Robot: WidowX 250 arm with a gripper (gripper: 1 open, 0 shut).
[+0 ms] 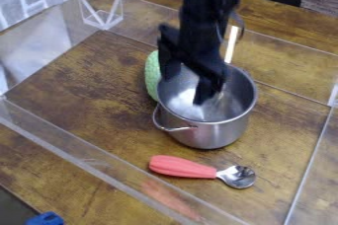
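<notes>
My black gripper (188, 71) hangs low over the steel pot (211, 127), its dark, blurred fingers reaching down toward or into the pot's back left part. The green vegetable-like object (153, 79) lies just left of the pot, partly hidden by the pot and gripper. A spoon with a red handle (183, 167) lies on the wooden surface in front of the pot.
Clear plastic walls border the wooden work surface (79, 101), with bare room at the left. A pale stick stands behind the pot at the right. A blue object (45, 218) sits at the bottom left corner.
</notes>
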